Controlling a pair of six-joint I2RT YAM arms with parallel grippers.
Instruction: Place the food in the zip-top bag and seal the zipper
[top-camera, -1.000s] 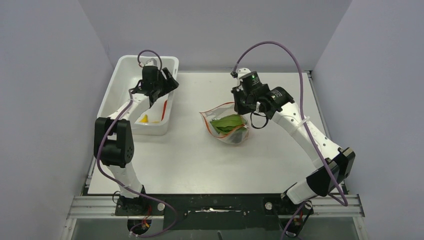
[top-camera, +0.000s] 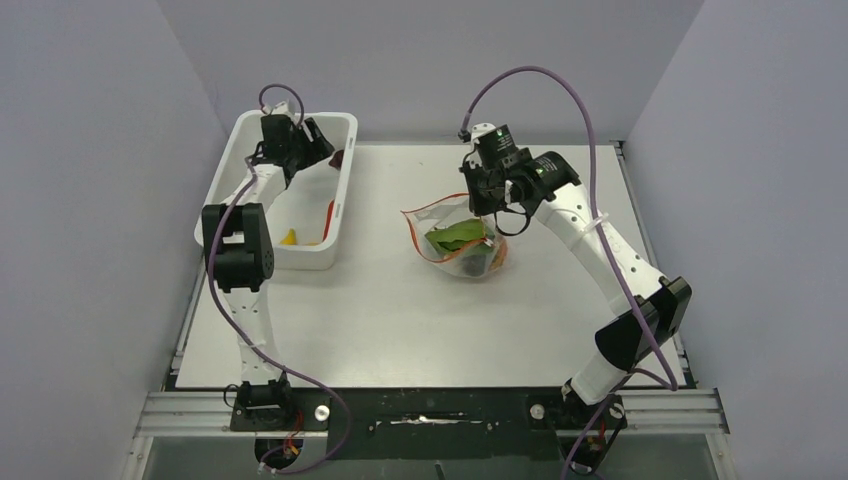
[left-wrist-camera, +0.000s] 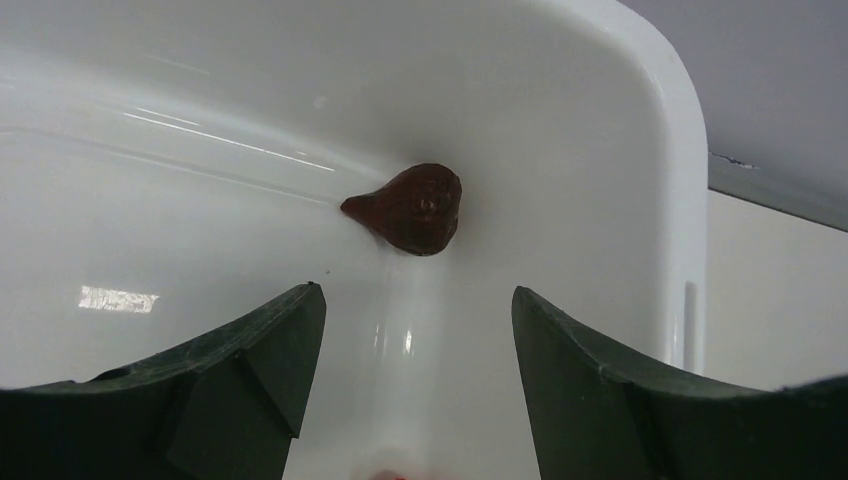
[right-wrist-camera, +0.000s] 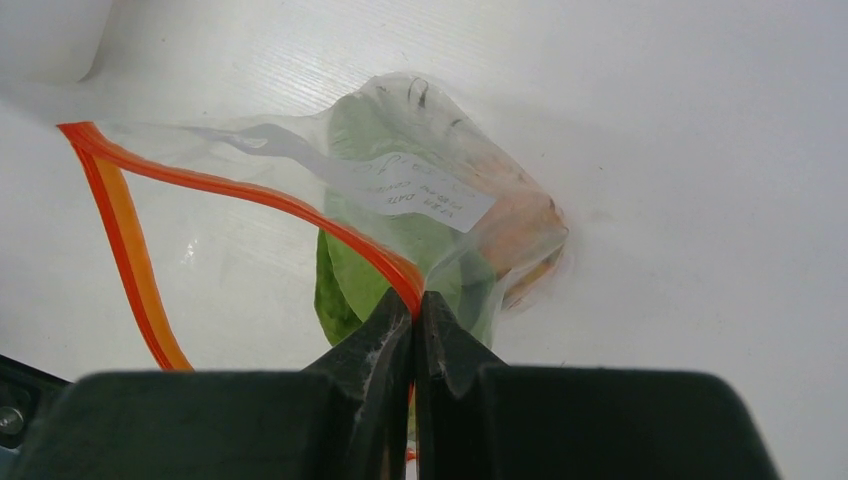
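The clear zip top bag (top-camera: 425, 215) stands mid-table with its orange-edged mouth spread wide toward the left. Green leafy food (top-camera: 455, 236) and something orange-brown (right-wrist-camera: 525, 235) are inside it. My right gripper is shut on the orange zipper rim of the bag. Over the far end of the white bin (top-camera: 305, 255), my left gripper stands open, nothing between its fingers. A dark brown, pear-shaped food item (left-wrist-camera: 415, 210) lies on the bin floor beyond those fingertips, near the wall. In the bin's near part are a yellow piece (top-camera: 289, 238) and a red strip (top-camera: 329, 218).
Walls of the bin surround the left gripper; its corner rim (left-wrist-camera: 685, 200) rises close by. Bare white table (top-camera: 380, 320) lies between bin and bag and in front of them. Grey panels enclose the back and sides.
Over the bin, the left gripper swung left and back, uncovering the brown item. The right gripper moved slightly away from the front edge, holding the bag's rim.
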